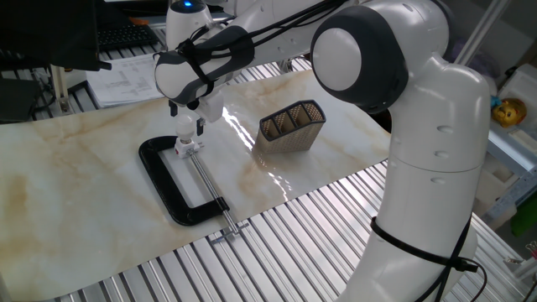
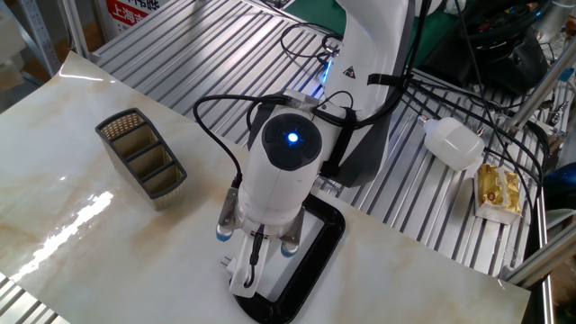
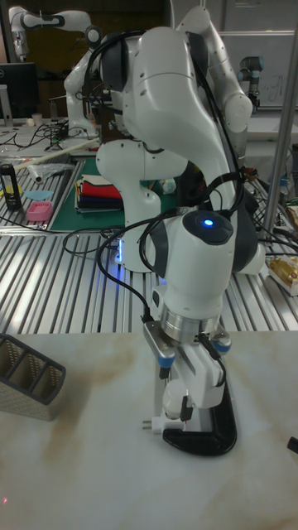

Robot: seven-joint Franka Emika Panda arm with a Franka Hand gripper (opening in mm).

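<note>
A black C-shaped clamp (image 1: 168, 189) with a silver screw lies flat on the marbled board. My gripper (image 1: 187, 132) points down at the clamp's far end in exterior view 1. A small white plug-like piece (image 1: 190, 148) with prongs sits right under it, at the clamp's frame. In exterior view 3 the plug-like piece (image 3: 165, 425) is beside the clamp's near end (image 3: 204, 442), its prongs pointing left. From exterior view 2 my hand covers part of the clamp (image 2: 317, 261). My fingers are largely hidden, so whether they grip the white piece cannot be told.
A brown mesh organizer (image 1: 291, 127) with several compartments stands upright on the board, apart from the clamp. Slatted metal table (image 1: 277, 252) borders the board. A white bulb-like object (image 2: 453, 144) and a gold-and-white box (image 2: 498, 193) lie on the slats. Bare board lies on either side of the clamp, and its screw end reaches over the metal slats.
</note>
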